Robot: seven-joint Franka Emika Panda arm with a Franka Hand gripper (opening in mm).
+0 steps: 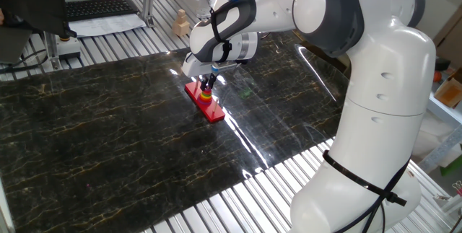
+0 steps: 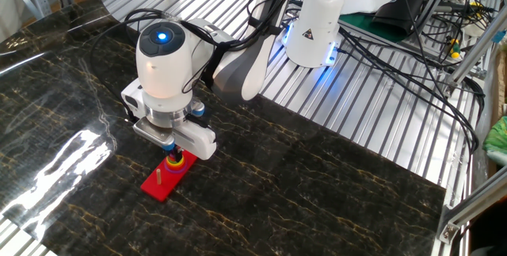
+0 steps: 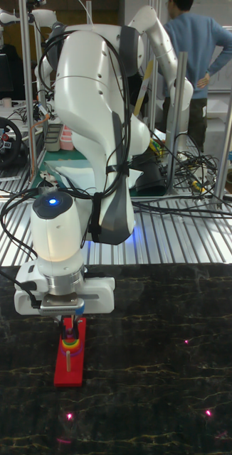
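Observation:
Flat on the dark marbled table lies a red board with upright pegs. Around its middle peg sits a small stack of coloured rings, with yellow and red showing; a purple edge shows low on the rings in exterior view 2. One bare peg stands towards the near end of the board there. My gripper points down right at the top of the stack, its dark fingertips at the uppermost ring. Whether the fingers press on that ring or stand apart from it is too small to tell.
Wide bare areas of the table surround the board. Beyond the table's edge, a small wooden figure and a keyboard rest on the slatted metal surface. Loose cables run over the slats by the arm's base.

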